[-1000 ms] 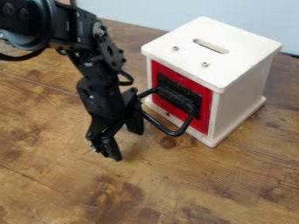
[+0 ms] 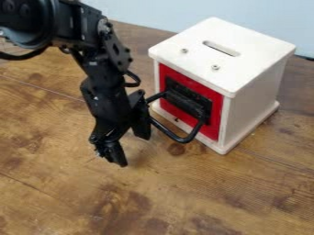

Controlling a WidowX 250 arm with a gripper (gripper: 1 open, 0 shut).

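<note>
My black gripper (image 2: 128, 143) hangs low over the wooden table, left of a white box (image 2: 249, 92) with a red front panel (image 2: 208, 126). On that panel is a black fitting (image 2: 190, 99) with a black looped bar sticking out toward the gripper. The fingers point down and look apart, with nothing seen between them. Whether the gripper touches the bar is unclear.
The bare wooden table (image 2: 185, 197) is clear in the foreground and to the left. A pale wall runs behind the box. The box top has a slot and some screws.
</note>
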